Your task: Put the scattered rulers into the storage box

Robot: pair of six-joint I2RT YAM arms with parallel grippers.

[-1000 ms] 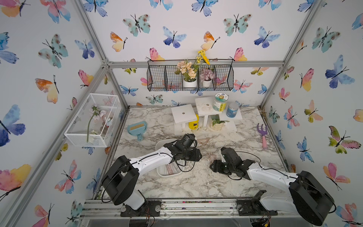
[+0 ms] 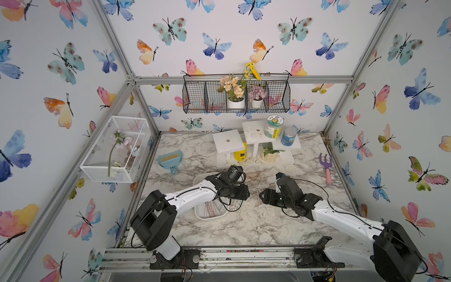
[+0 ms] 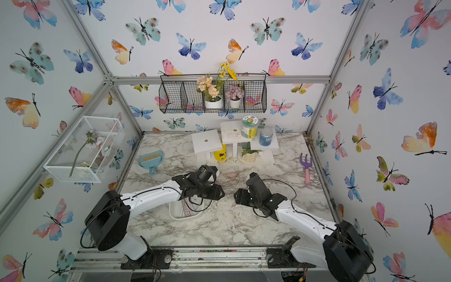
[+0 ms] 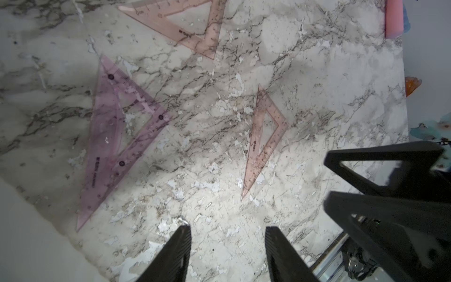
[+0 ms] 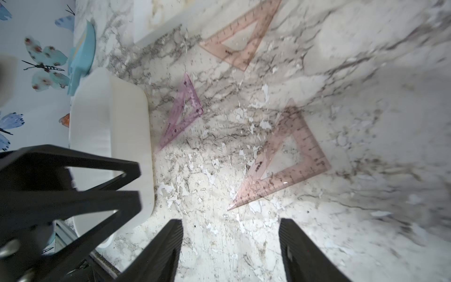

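Note:
Three triangular rulers lie flat on the marble table between my arms. In the left wrist view they are a purple ruler (image 4: 101,136), a small-looking pink ruler (image 4: 256,152) and another pink ruler (image 4: 188,40) at the top. My left gripper is open above the table, nothing between its fingers. The right wrist view shows one pink ruler (image 5: 312,155) just ahead of my open, empty right gripper. The white storage box (image 2: 210,217) sits under the left arm, which partly hides it; something pinkish and flat (image 2: 214,208) lies inside.
A white stand (image 2: 228,141) with cans stands at the back. A blue dustpan (image 2: 170,160) lies back left and a purple fork with a pink handle (image 2: 326,166) at the right. The front middle of the table is clear.
My right gripper shifted away from the table's front edge, with its upper arm swinging right. The left arm has barely moved; the box is in the same place.

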